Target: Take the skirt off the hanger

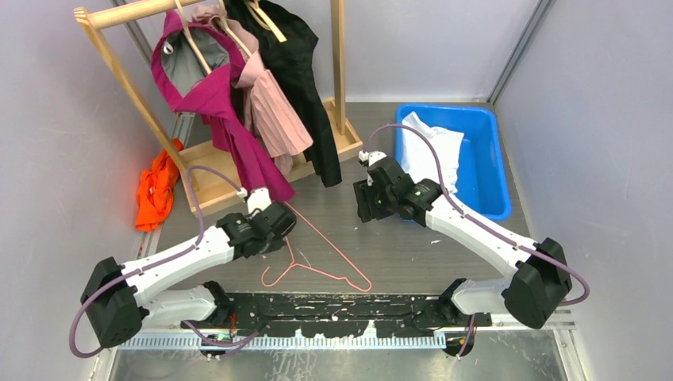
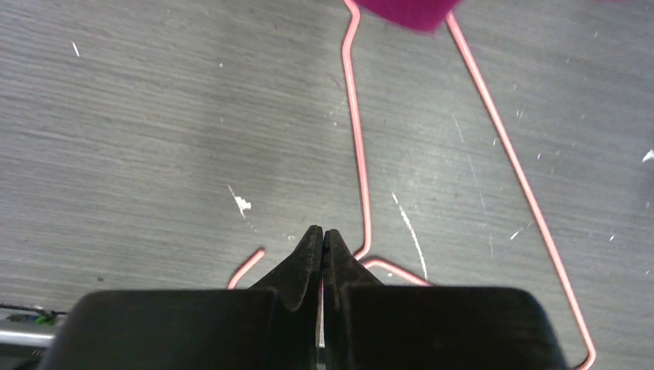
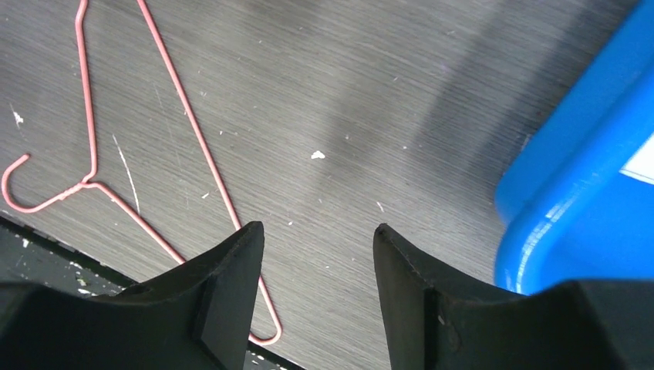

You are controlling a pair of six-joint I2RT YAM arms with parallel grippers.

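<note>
A thin coral-pink hanger (image 1: 319,272) lies bare on the floor, its hook (image 3: 29,206) towards the front. Above it hovers my left gripper, shut with nothing between its fingers. In the left wrist view, the hanger's wire (image 2: 359,146) runs outside those fingertips, apart from them as far as I can tell. The top view hides part of the hanger under the left arm. My right gripper is open and empty, between the hanger and the blue bin. White cloth (image 1: 432,155) lies in that bin; whether it is a skirt I cannot tell.
The wooden rack (image 1: 341,79) holds magenta (image 1: 234,135), pink (image 1: 278,119) and black garments (image 1: 295,63). A blue bin (image 1: 494,159) stands at the right. Orange cloth (image 1: 157,194) lies left of the rack. Floor between hanger and bin is clear.
</note>
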